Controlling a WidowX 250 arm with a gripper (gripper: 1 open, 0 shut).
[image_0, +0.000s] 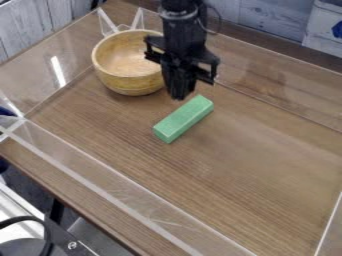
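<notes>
My gripper (179, 82) hangs at the upper middle, just right of a round light-wood bowl (123, 66), its dark fingers pointing down above and behind a green block (183, 118) lying on the wooden table (187, 190). Whether the fingers are open or shut is hard to make out; I see nothing held between them.
A cable and dark fitting sit at the lower left corner. White clutter lies along the left edge and behind the bowl. A pale box (321, 25) stands at the top right. The right and front of the table are clear.
</notes>
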